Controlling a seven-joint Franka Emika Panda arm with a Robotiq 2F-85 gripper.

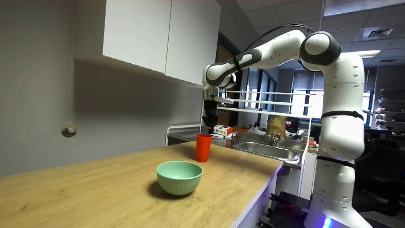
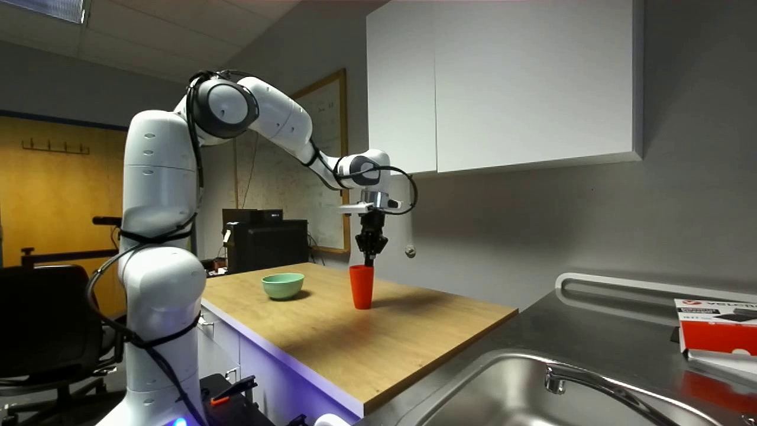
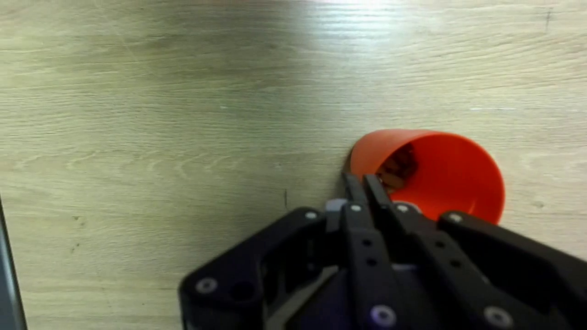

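A tall red cup (image 1: 203, 148) stands nearly upright on the wooden counter (image 2: 426, 330), or very close to it. Brown pieces (image 3: 397, 170) lie inside it in the wrist view. My gripper points down at one side of the cup's rim, its narrow fingers almost together. The thin gap between them falls at the cup's wall, though the exact contact is hidden behind the fingertips. In exterior view 2 the gripper (image 2: 369, 261) reaches just to the top of the cup. A pale green bowl (image 1: 179, 177) sits apart from the cup on the same counter.
White cabinets (image 2: 532, 85) hang above the counter along the back wall. A metal sink (image 2: 525, 397) and a red-and-white box (image 2: 717, 323) are beyond the counter's end. Bare wood lies around the cup and bowl.
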